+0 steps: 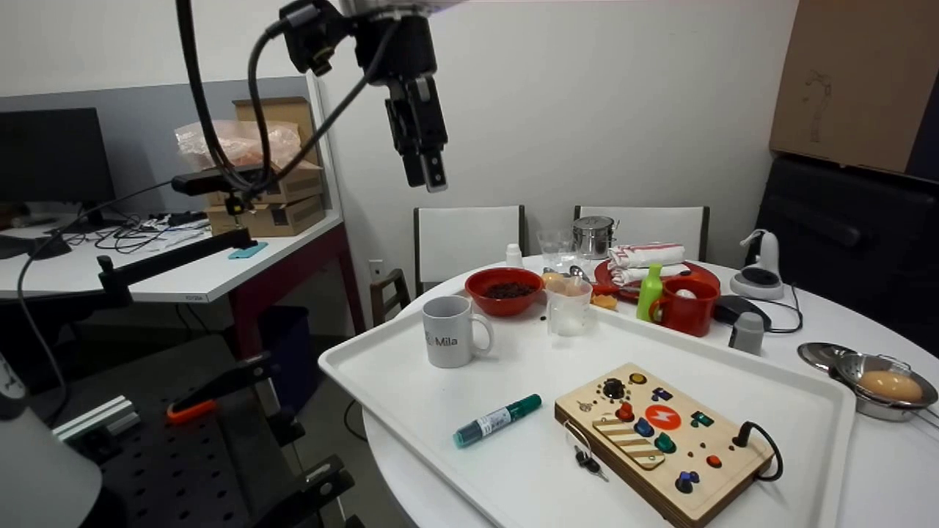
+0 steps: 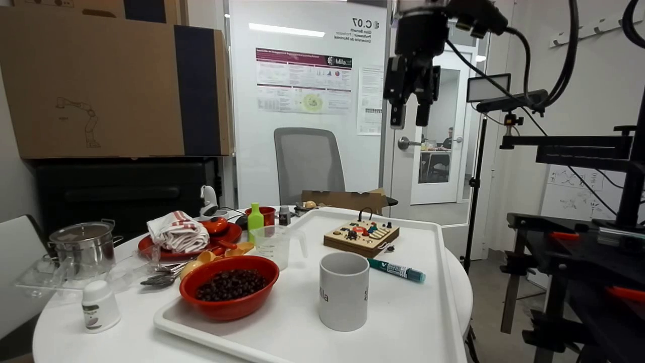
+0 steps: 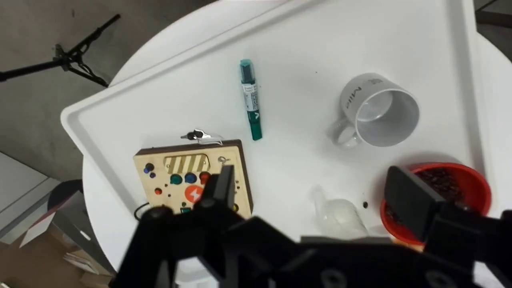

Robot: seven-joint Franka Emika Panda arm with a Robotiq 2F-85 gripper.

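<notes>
High above the tray (image 1: 528, 475) hangs my open gripper (image 2: 409, 118), nothing between its fingers. In the wrist view its two fingers (image 3: 408, 199) stand wide apart over the table. A grey mug (image 1: 450, 331) stands upright on the tray, its opening empty in the wrist view. The green marker (image 3: 251, 100) lies on its side between the mug and a wooden switch board (image 1: 669, 440). A red bowl (image 2: 230, 287) of dark beans sits at the tray's edge, with a clear measuring cup (image 1: 568, 306) beside it. In the wrist view, a finger covers part of the board and another part of the bowl.
Behind the tray stand a green bottle (image 1: 649, 293), a red mug (image 1: 687, 306), a striped towel (image 2: 178, 232) and a steel pot (image 2: 82, 248). A strainer (image 1: 885, 387) holding an egg-like object lies at the right. Free tray surface surrounds the marker.
</notes>
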